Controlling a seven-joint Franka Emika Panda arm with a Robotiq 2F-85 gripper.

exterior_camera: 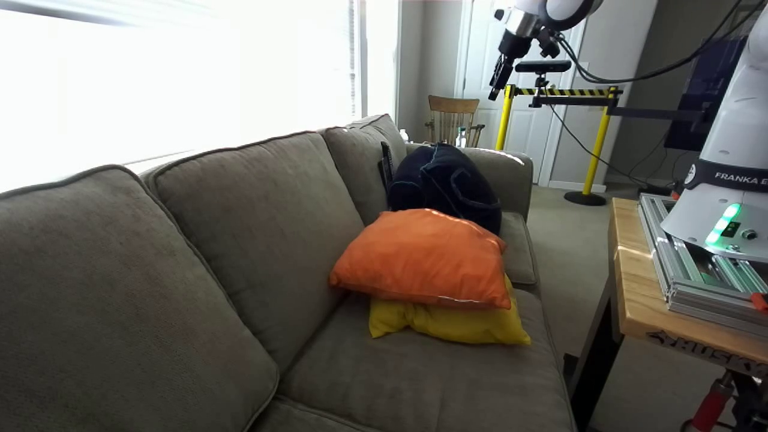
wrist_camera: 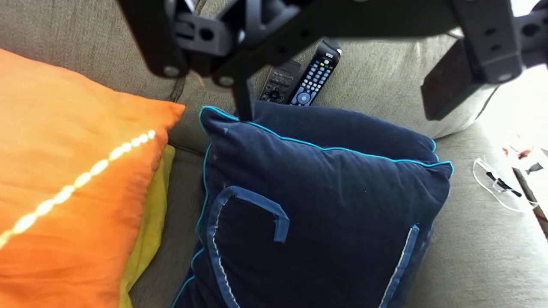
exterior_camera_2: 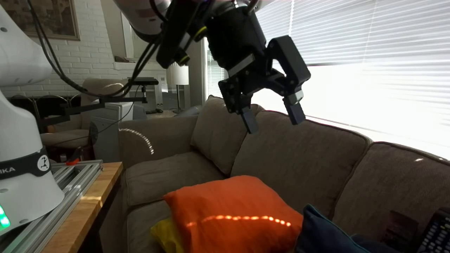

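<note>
My gripper (exterior_camera_2: 273, 121) is open in the air above the couch, with nothing between its fingers. The wrist view looks down past the fingers (wrist_camera: 452, 82) onto dark blue pillows (wrist_camera: 329, 205) with light blue piping, one leaning over another. Two remotes, one black (wrist_camera: 314, 77) and one dark grey (wrist_camera: 280, 82), lean against the backrest behind them; their lower ends are hidden by the pillows. An orange pillow (exterior_camera: 425, 255) rests on a yellow pillow (exterior_camera: 461, 323) on the middle seat, beside the blue ones.
The grey-brown couch (exterior_camera: 425, 381) has free seat room at its near end. White-framed glasses (wrist_camera: 495, 185) show at the right in the wrist view. A wooden workbench (exterior_camera: 633, 288) bears the arm's base. Yellow barrier posts (exterior_camera: 597, 147) stand beyond the couch.
</note>
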